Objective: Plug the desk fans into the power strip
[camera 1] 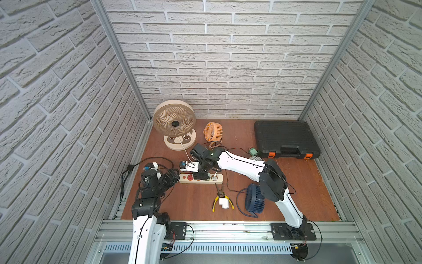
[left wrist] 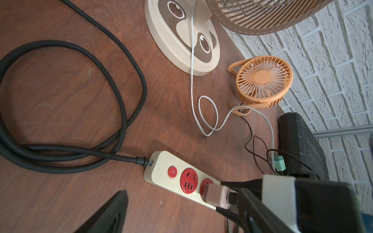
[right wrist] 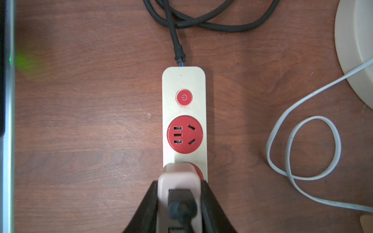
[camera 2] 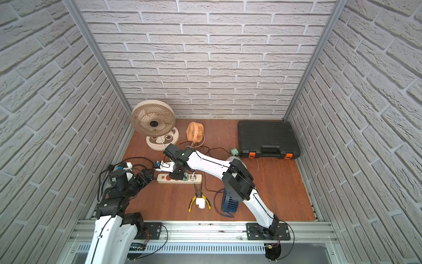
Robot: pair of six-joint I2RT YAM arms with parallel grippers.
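The white power strip (right wrist: 184, 79) lies on the table; its red power button (right wrist: 184, 97) and one free red socket (right wrist: 185, 134) show. My right gripper is shut on a white plug adapter (right wrist: 179, 176) with a black connector (right wrist: 182, 207) at its back. The adapter is over the second red socket (left wrist: 205, 186) and partly covers it; whether its prongs are in the slots is hidden. To the left of the strip, my left gripper stands part open, with nothing seen between its fingers.
A large beige fan (camera 1: 174, 118) and an orange fan (camera 1: 213, 131) stand at the back, a blue fan (camera 1: 254, 198) at front right. Pliers (camera 1: 215, 204) and a white adapter (camera 1: 224, 202) lie before the strip. Black cable (left wrist: 112, 83) loops left; a black case (camera 1: 286, 137) sits back right.
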